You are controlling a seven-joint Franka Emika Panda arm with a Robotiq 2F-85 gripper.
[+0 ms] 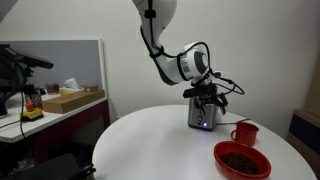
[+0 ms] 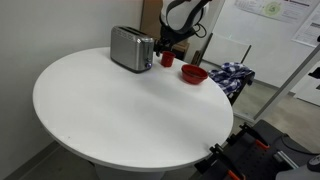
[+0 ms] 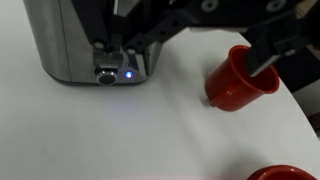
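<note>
A silver toaster (image 1: 203, 115) stands at the back of the white round table. In the wrist view, the toaster's side (image 3: 75, 60) fills the upper left, with a round knob and a lit blue light low on it. My gripper is over the toaster's control end, its dark fingers standing apart on either side of the view. No object shows between them. To the toaster's right is a red mug (image 3: 238, 80), upright and clear of the fingers. Contact between a finger and the toaster cannot be made out.
A red bowl (image 1: 242, 160) with dark contents sits nearer the front right of the white table. A dark cable (image 1: 234, 122) runs from the toaster past the mug. Much of the table's left and front is bare.
</note>
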